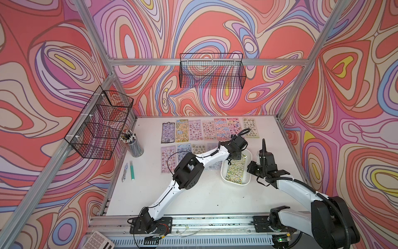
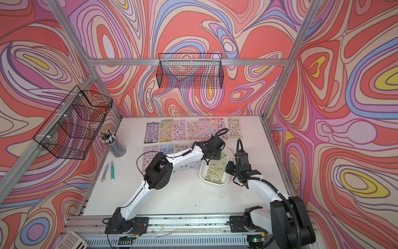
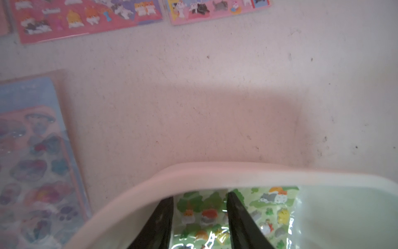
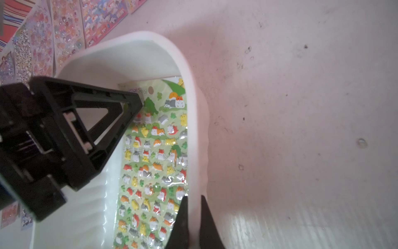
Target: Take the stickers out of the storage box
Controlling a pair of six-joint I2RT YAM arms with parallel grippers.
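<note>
A green sticker sheet with small animals (image 4: 153,166) lies inside the white plastic storage box (image 1: 230,182). My left gripper is down inside the box at its far end, fingers parted over the sheet, with part of the sheet visible between them. My right gripper is at the box's right side, its fingers closed at the wall's rim, which runs down between them in the right wrist view.
Rows of sticker sheets (image 1: 196,129) cover the back and middle of the table (image 1: 132,195). A pen cup (image 1: 135,147), a green cutter and another tool are at the left. Wire baskets hang at back and left. The near table is mostly clear.
</note>
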